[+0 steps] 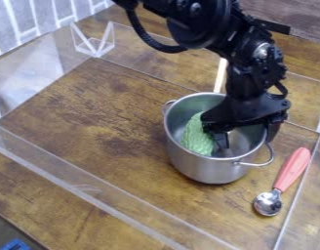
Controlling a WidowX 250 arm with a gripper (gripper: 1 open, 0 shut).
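A steel pot (pixel 218 168) with two wire handles stands on the wooden table. Inside it, toward the left, is a pale green leafy object (pixel 198 135), perhaps a cabbage piece. My black gripper (pixel 238 135) reaches down from the top into the right part of the pot, beside the green object. Its fingertips are low in the pot and dark, open as far as can be made out, with nothing visible held between them.
A pink-handled scoop (pixel 268 201) lies right of the pot. A white stick stands up behind the pot. The left of the wooden table (pixel 85 127) is clear, bordered by clear plastic strips.
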